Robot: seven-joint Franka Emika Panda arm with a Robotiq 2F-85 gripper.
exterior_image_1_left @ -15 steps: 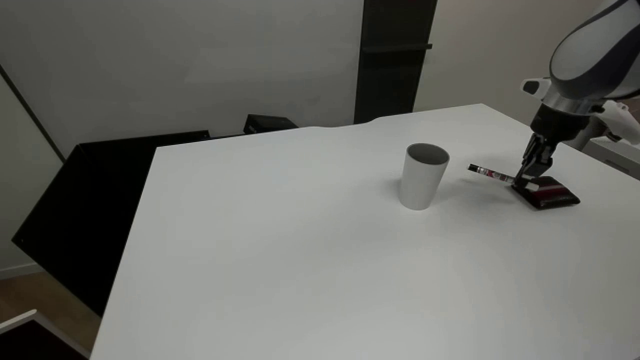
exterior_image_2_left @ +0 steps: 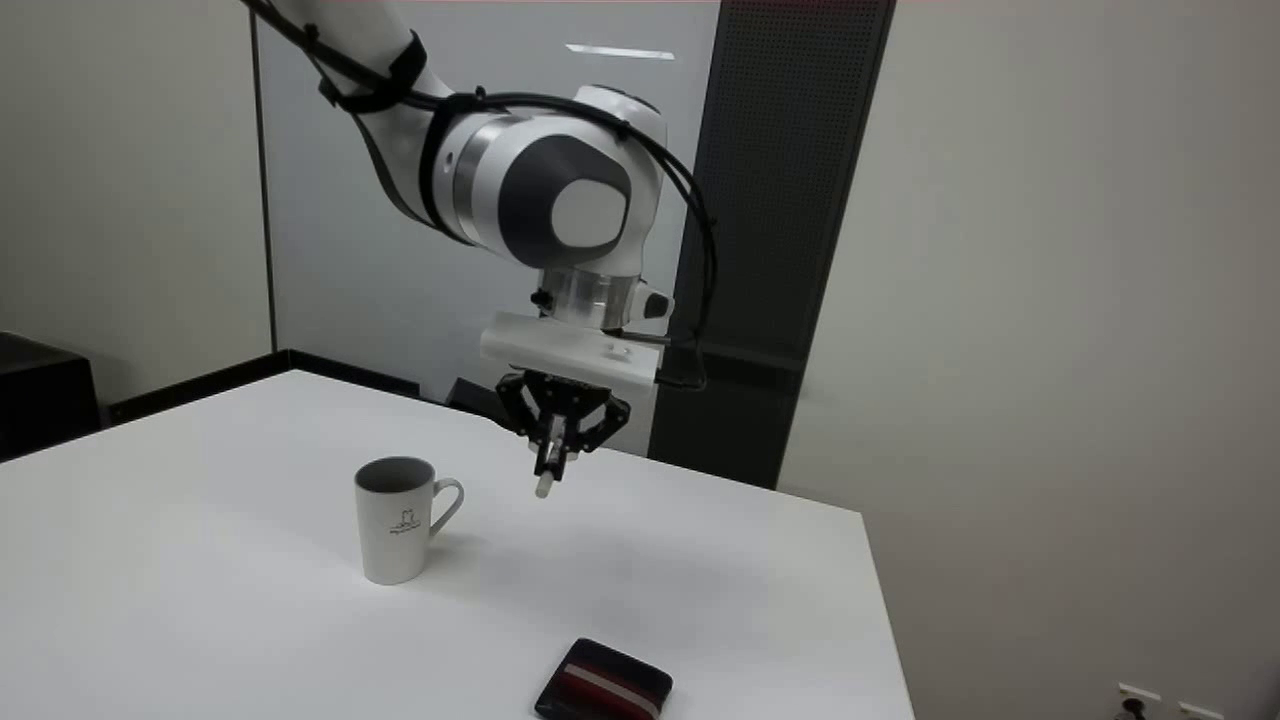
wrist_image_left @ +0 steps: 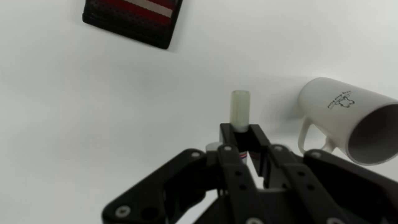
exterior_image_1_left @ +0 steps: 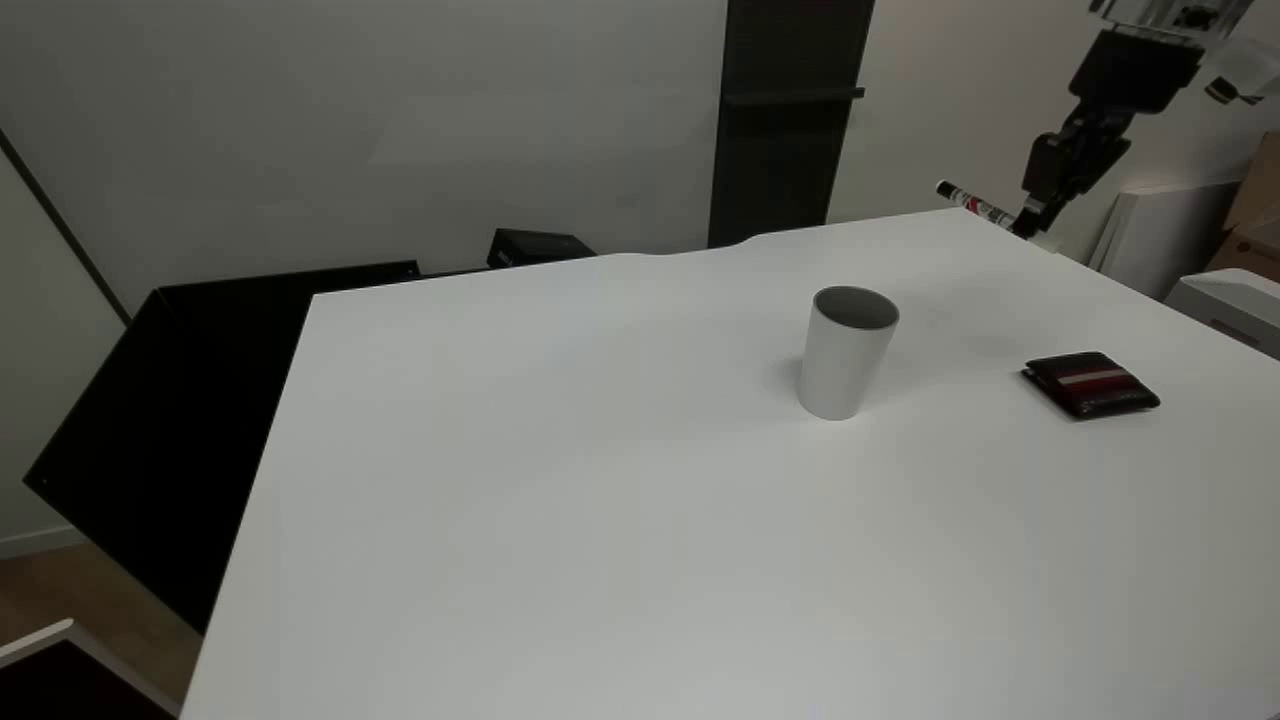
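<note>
My gripper is shut on a marker (wrist_image_left: 239, 110), whose pale end sticks out past the fingertips in the wrist view. In exterior view 1 the dark-capped end of the marker (exterior_image_1_left: 978, 205) points left from the gripper (exterior_image_1_left: 1023, 226), well above the table. A white mug (exterior_image_2_left: 393, 528) with a small printed logo stands upright on the table, its handle to the right in exterior view 2. The gripper (exterior_image_2_left: 549, 470) hangs to the right of the mug in that view, apart from it. The mug's grey inside (wrist_image_left: 377, 132) shows no contents.
A dark wallet with red and pale stripes (exterior_image_1_left: 1092, 384) lies flat on the white table (exterior_image_1_left: 540, 504), right of the mug in exterior view 1. Much of the table to the left of the mug is bare.
The gripper has risen with the marker, from low over the wallet's edge to high above the table and farther back in exterior view 1. Mug and wallet have stayed in place.
</note>
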